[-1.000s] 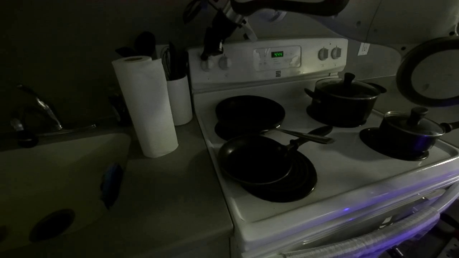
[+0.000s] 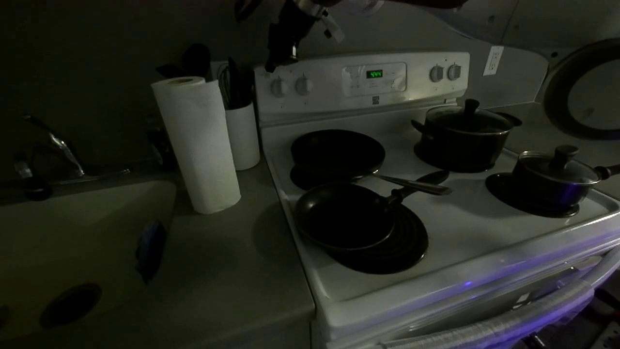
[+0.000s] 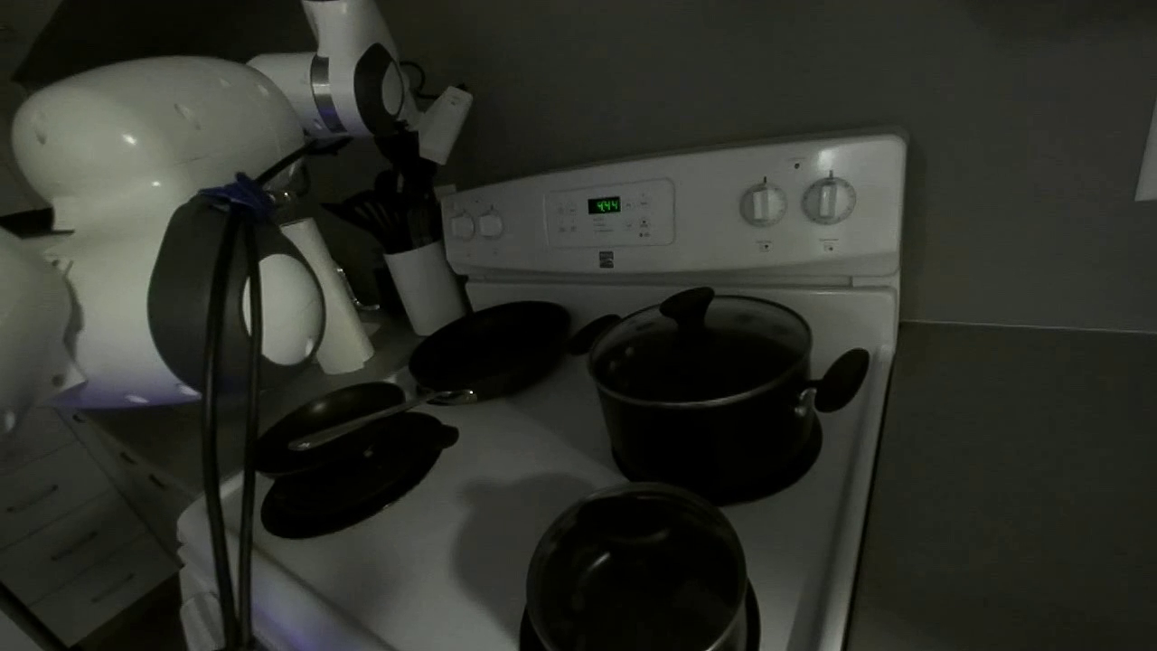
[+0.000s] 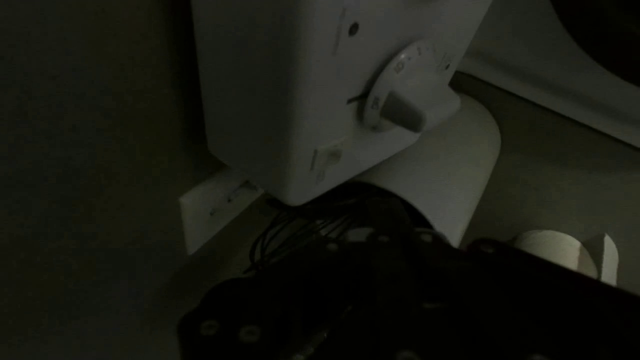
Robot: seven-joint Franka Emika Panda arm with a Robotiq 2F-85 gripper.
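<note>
My dark gripper [image 2: 281,64] hangs by the upper left corner of the stove's white control panel [image 2: 325,81]. Its fingers look shut, and nothing shows between them. Close by, two white knobs [image 2: 302,85] sit on that panel. One knob [image 4: 414,99] fills much of the wrist view's centre, with its mark line visible. Below it stands the white utensil holder [image 4: 462,156], its thin dark wires or whisk loops partly behind my gripper. Dark blur along the bottom of the wrist view hides the fingertips.
A paper towel roll [image 2: 200,151] stands left of the stove. Two pans, the nearer pan [image 2: 346,215] among them, sit on the left burners. A lidded pot [image 2: 468,139] and a smaller saucepan [image 2: 552,177] occupy the right side.
My gripper has risen and shifted slightly left, uncovering more of the panel's left knob. The pans, pots and paper towels have stayed in place.
</note>
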